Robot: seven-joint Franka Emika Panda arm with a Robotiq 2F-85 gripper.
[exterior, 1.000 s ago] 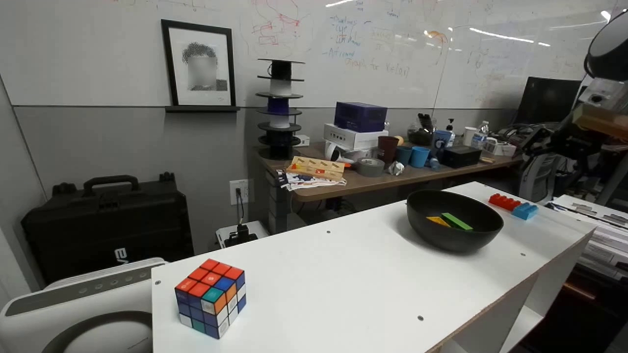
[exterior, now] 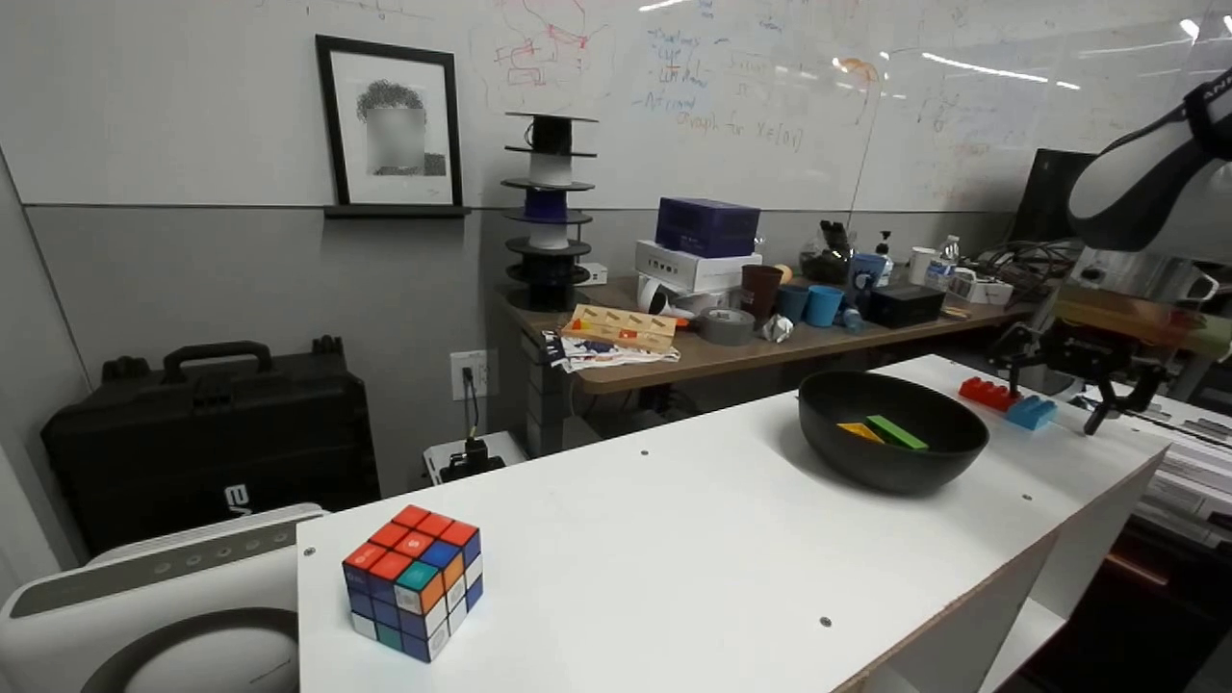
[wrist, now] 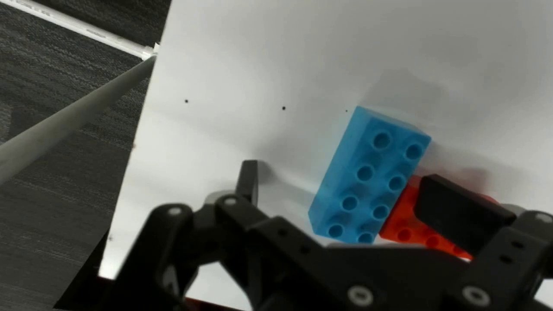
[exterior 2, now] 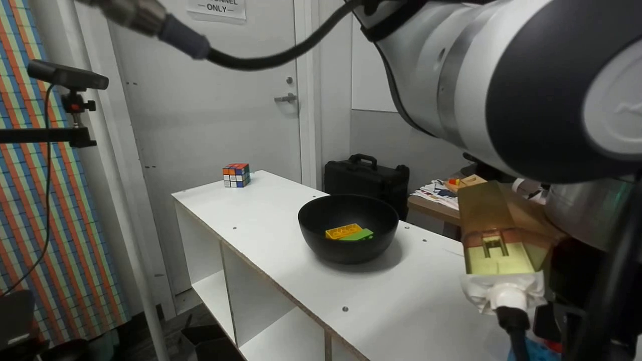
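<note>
On the far end of the white table lie a blue block [wrist: 365, 179] and a red block [wrist: 404, 220], end against side and seemingly touching. My gripper is open above them, nothing held. In the wrist view its left finger stands over bare table left of the blue block, while the right finger hides part of the red block. Exterior view 1 shows the gripper [exterior: 1057, 387] low over the blocks, with the red block [exterior: 988, 394] and blue block [exterior: 1030, 412] near its fingers. A black bowl [exterior: 849, 456] holds a yellow block [exterior 2: 343, 231] and a green block [exterior 2: 359, 235].
A Rubik's cube [exterior: 413, 583] sits at the opposite end of the white table [exterior: 647, 554]. Between cube and bowl the tabletop is clear. The table's edge runs close to the blocks, left of the gripper in the wrist view.
My gripper has come down from above the table's far end to just over the red and blue blocks. The blocks, bowl and cube have stayed in place.
</note>
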